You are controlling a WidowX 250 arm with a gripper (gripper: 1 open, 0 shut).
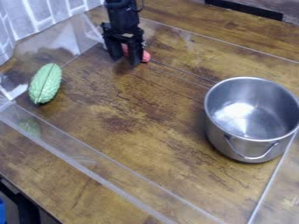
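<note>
My black gripper (124,48) is low at the upper middle of the camera view, over a small pinkish-red object (145,56) that it mostly hides. Whether the fingers are open or closed on that object I cannot tell. A green, ribbed oblong vegetable (45,83) lies on the left. A large steel pot (251,118) stands on the right.
A wooden table (140,140) has clear room in the middle and front. Transparent panels or edges run along the left, front and right. A pale curtain-like cloth (35,26) is at the back left.
</note>
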